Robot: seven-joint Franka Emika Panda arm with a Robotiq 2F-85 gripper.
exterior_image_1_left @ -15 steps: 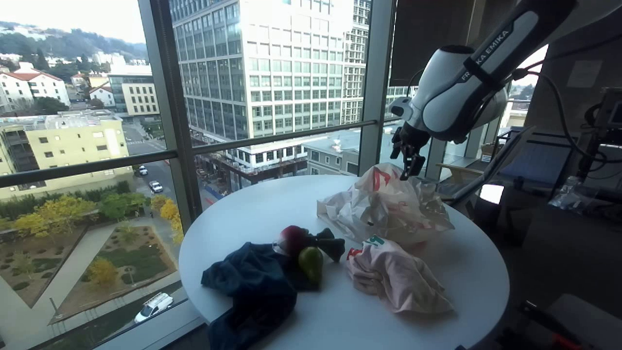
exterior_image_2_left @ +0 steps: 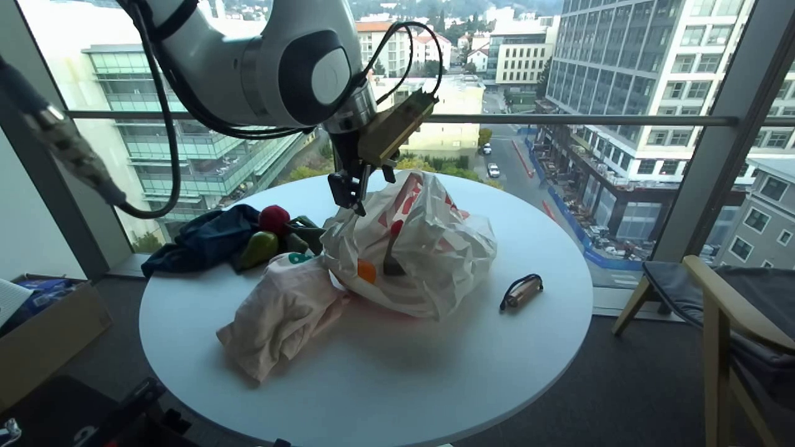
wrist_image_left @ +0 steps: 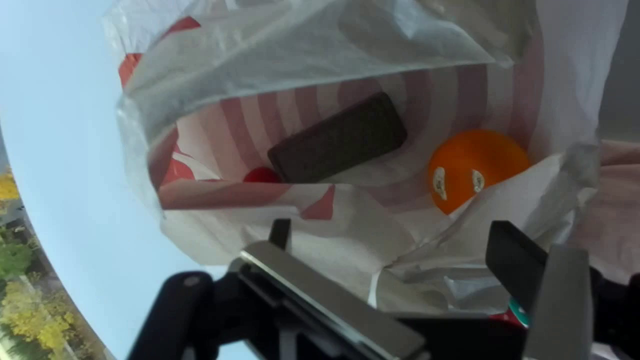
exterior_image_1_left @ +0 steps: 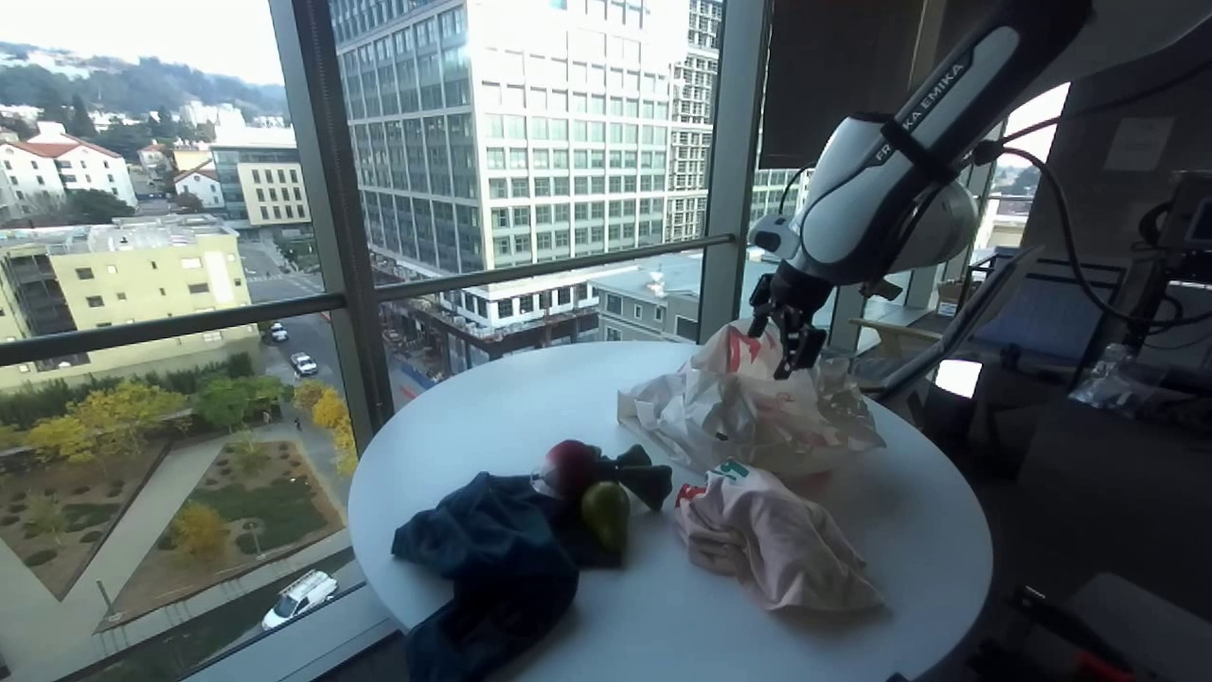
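Observation:
A white plastic bag (exterior_image_2_left: pixel 440 257) with red markings stands on the round table, its mouth toward the wrist camera. Inside it, the wrist view shows a dark block (wrist_image_left: pixel 339 141), an orange (wrist_image_left: pixel 474 165) and a bit of something red (wrist_image_left: pixel 262 175). My gripper is open, its fingers wide apart with nothing held between them. In exterior view 1 the gripper (exterior_image_1_left: pixel 773 347) hangs at the bag's upper part; whether it touches the plastic I cannot tell.
A pink cloth (exterior_image_1_left: pixel 778 540) lies close by the bag. Farther off are a dark blue cloth (exterior_image_1_left: pixel 494 557), a red fruit (exterior_image_1_left: pixel 568 464) and a green pear (exterior_image_1_left: pixel 605 515). A small corded object (exterior_image_2_left: pixel 522 292) sits on the bag's other side. The table's front (exterior_image_2_left: pixel 387 380) is clear.
The arm has come lower and shifted slightly left in exterior view 1, bringing the gripper down to the bag's top. The bag and the other things look unmoved.

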